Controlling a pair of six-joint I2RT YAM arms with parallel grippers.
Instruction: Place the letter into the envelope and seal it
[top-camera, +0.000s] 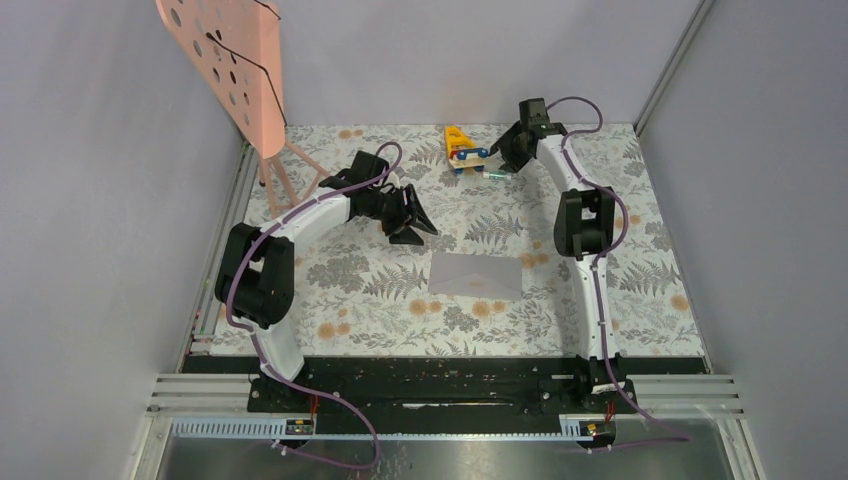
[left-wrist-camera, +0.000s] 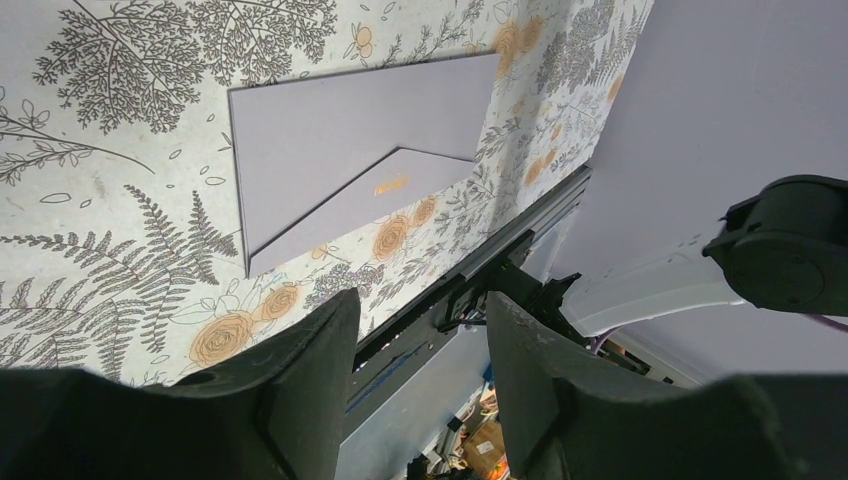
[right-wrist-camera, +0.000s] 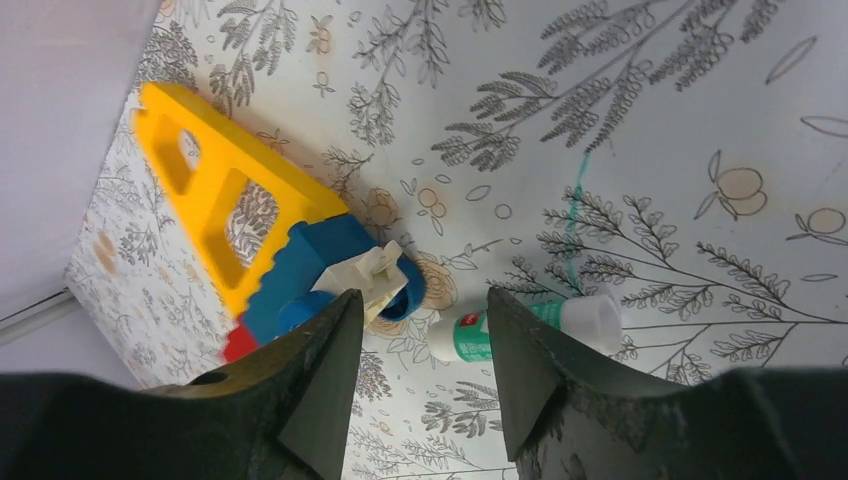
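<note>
A grey-lilac envelope (top-camera: 475, 270) lies flat on the floral mat in front of the arms; in the left wrist view the envelope (left-wrist-camera: 330, 130) shows a pointed flap with small orange print. No separate letter can be made out. My left gripper (top-camera: 415, 225) hangs open above and left of the envelope, its fingers empty. My right gripper (top-camera: 500, 152) is open at the back, beside a small blue, yellow and cream toy (right-wrist-camera: 340, 260) and a green-labelled white tube (right-wrist-camera: 470, 337), with nothing seen held between its fingers.
A peach perforated board (top-camera: 225, 70) on wooden legs stands at the back left. The toy and tube sit along the back edge. The mat around the envelope and toward the front is mostly clear.
</note>
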